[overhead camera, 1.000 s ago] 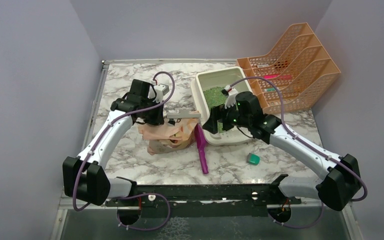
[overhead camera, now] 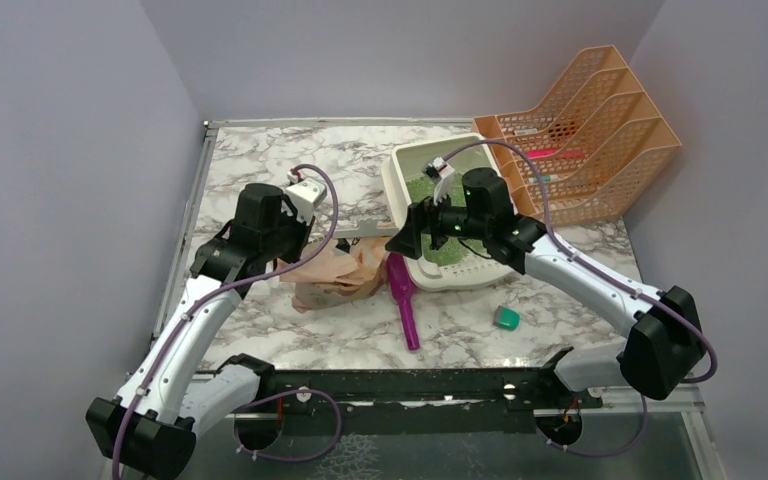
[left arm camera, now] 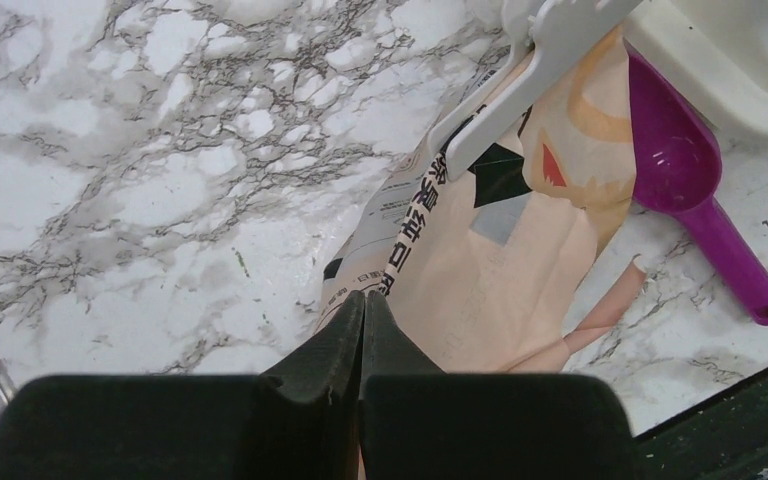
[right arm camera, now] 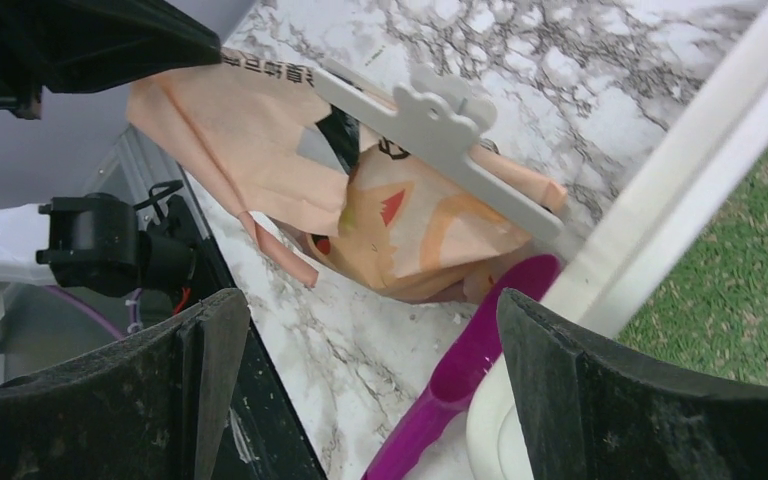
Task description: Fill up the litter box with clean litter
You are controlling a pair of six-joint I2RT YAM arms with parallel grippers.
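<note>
A crumpled paper litter bag lies on the table with a white clip across its top. My left gripper is shut over the bag's printed top edge; any paper between the fingertips is thin. My right gripper stands open above the purple scoop and the rim of the litter box, with nothing between its fingers. Green granules show in the box. The scoop lies between bag and box.
An orange rack stands at the back right. A small green object lies front right. The table's back left is clear.
My left arm has drawn back toward the left and front. My right gripper has shifted slightly left and up. The bag's paper has moved a little.
</note>
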